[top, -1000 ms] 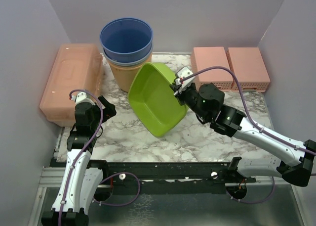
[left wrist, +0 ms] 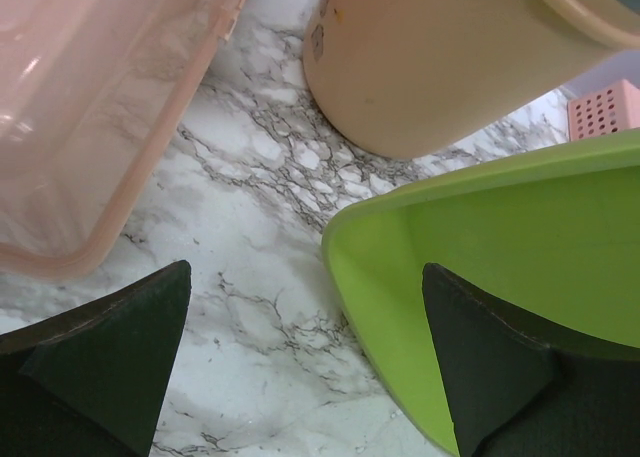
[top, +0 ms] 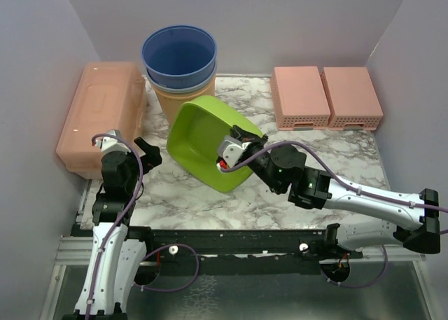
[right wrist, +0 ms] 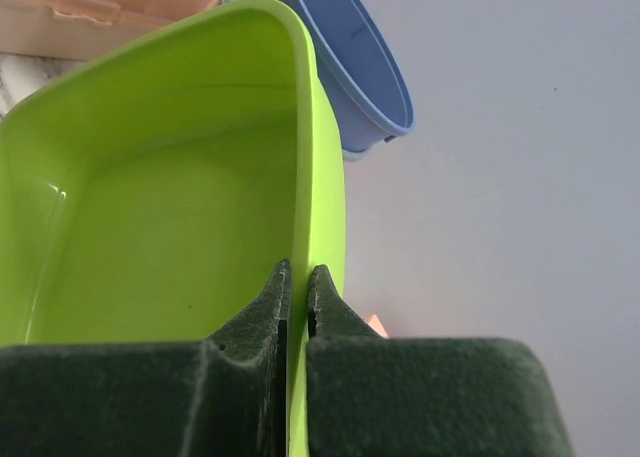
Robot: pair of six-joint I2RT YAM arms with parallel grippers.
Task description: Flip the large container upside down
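Observation:
The large green container [top: 199, 148] is tilted up on its side over the marble counter, its inside showing. My right gripper [top: 241, 138] is shut on its rim; in the right wrist view the fingertips [right wrist: 326, 297] pinch the upper edge. My left gripper [top: 150, 148] stands open just left of the container. In the left wrist view the container's rounded corner [left wrist: 345, 242] lies beyond the open fingers, with nothing held between them.
A pink bin [top: 98, 117] stands upside down on the left, stacked buckets [top: 178, 61] at the back, and two pink baskets [top: 299, 96] at the back right. Bare marble [top: 308, 180] shows at the front right. Walls enclose the sides and back.
My right gripper has moved left and toward the front with the container, which has shifted left. My left gripper has moved slightly left and stays open.

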